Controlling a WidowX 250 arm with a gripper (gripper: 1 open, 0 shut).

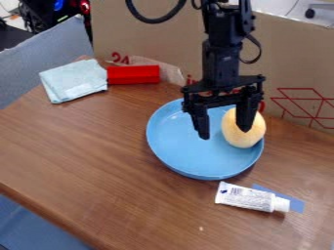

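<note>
My gripper [222,119] is open over a round blue plate [183,154], its two black fingers pointing down, one left of centre and the other by a pale yellow round object [245,137] on the plate's right side. That finger partly covers the object; whether it touches cannot be told.
A white tube [245,198] lies on a blue patch in front of the plate. A red block [133,74] and a folded light cloth [73,81] are at the back left. A cardboard panel [302,63] stands behind. The left of the wooden table [78,166] is otherwise clear.
</note>
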